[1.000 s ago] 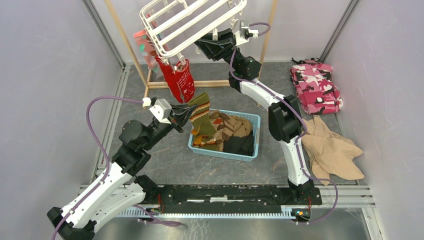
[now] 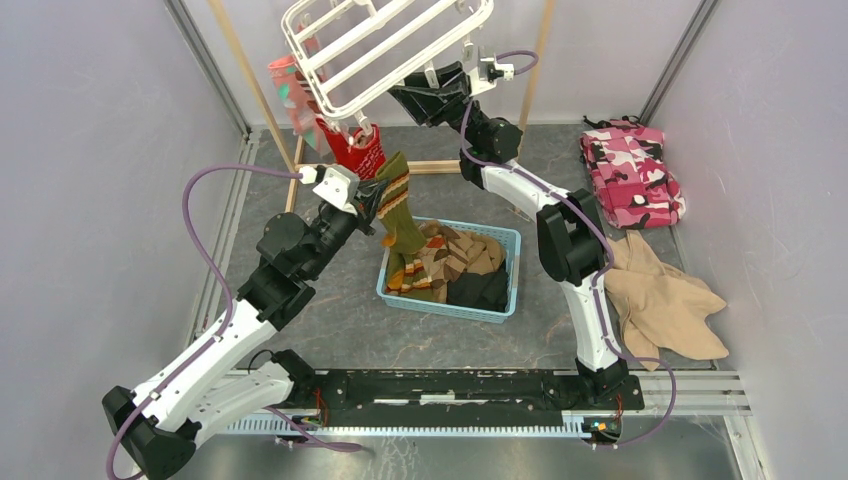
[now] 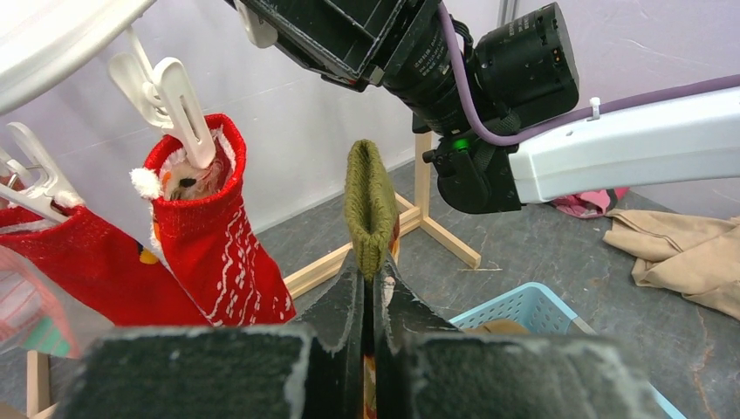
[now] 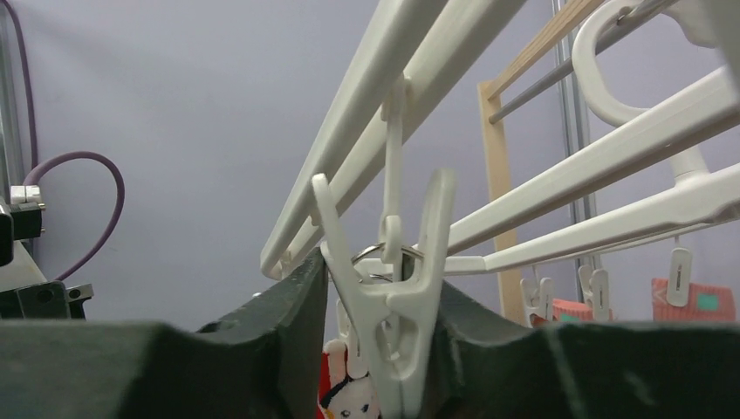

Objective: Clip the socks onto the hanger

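Observation:
The white clip hanger [image 2: 390,50] hangs at top left, with red socks [image 3: 218,253] and pink ones clipped on. My left gripper is shut on an olive striped sock [image 2: 400,205], held upright below the hanger, right of the red socks in the left wrist view. My right gripper is at the hanger's underside, around a white clip [image 4: 397,358] whose handles show between its fingers; whether it squeezes the clip is unclear.
A blue basket [image 2: 510,300] of socks sits on the floor. A wooden stand [image 2: 440,166] frames the back. A pink camouflage bag [image 2: 630,175] and beige cloth [image 2: 660,300] lie at right.
My left gripper has moved toward the back with the olive sock, closer to the red socks. The right arm has barely moved.

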